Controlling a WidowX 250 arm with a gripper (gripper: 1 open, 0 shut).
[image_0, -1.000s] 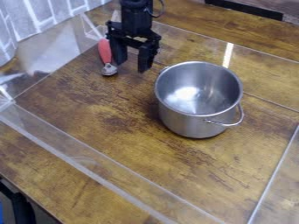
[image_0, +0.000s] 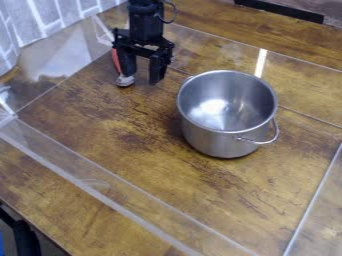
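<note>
At the upper left of the camera view, my black gripper (image_0: 142, 62) is low over a red and silver object (image_0: 124, 78) lying on the wooden table, partly hidden by the gripper. Whether the fingers are open or shut, or touching that object, is too small to tell. A large steel pot (image_0: 227, 113) with side handles stands to the right of the gripper.
The wooden table (image_0: 120, 170) is clear across the front and lower left. Clear panels edge the workspace at the left and right. A crumpled light material (image_0: 20, 20) fills the top left corner.
The gripper has shifted slightly down and to the left, covering more of the red object. The pot has not moved.
</note>
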